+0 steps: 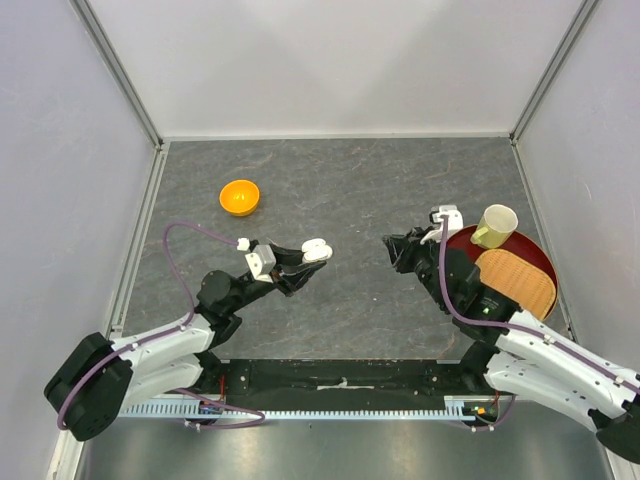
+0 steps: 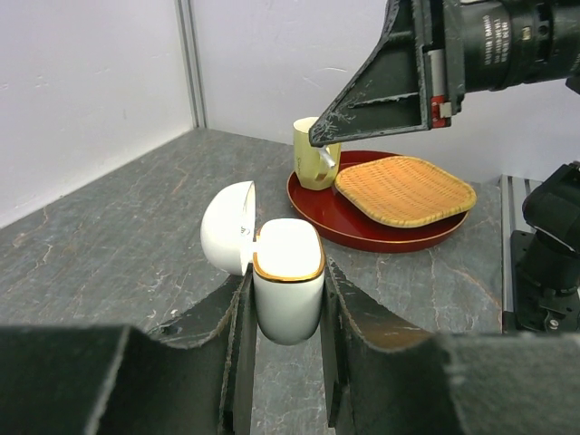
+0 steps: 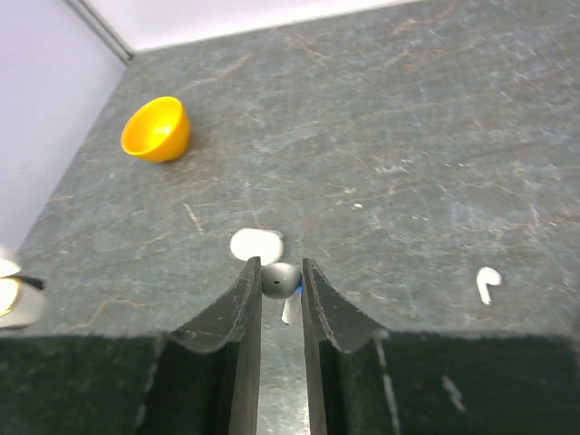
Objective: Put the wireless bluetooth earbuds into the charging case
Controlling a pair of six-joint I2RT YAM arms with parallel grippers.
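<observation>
The white charging case [image 1: 317, 250] is raised in my left gripper [image 1: 305, 272], which is shut on it. In the left wrist view its lid [image 2: 227, 228] stands open beside the gold-rimmed base [image 2: 289, 313]. The wells inside cannot be made out. My right gripper [image 1: 391, 247] hangs to the right of the case, clear of it. In the right wrist view its fingertips sit against both sides of a white earbud [image 3: 258, 245], with the grey tip between them. A second, stemmed earbud [image 3: 488, 283] lies on the table. The case shows blurred at that view's left edge.
A yellow bowl [image 1: 239, 197] stands at the back left. At the right, a red plate [image 1: 541, 256] carries a cream mug [image 1: 494, 226] and a wicker tray [image 1: 517, 280]. A white oval piece also lies on the grey table.
</observation>
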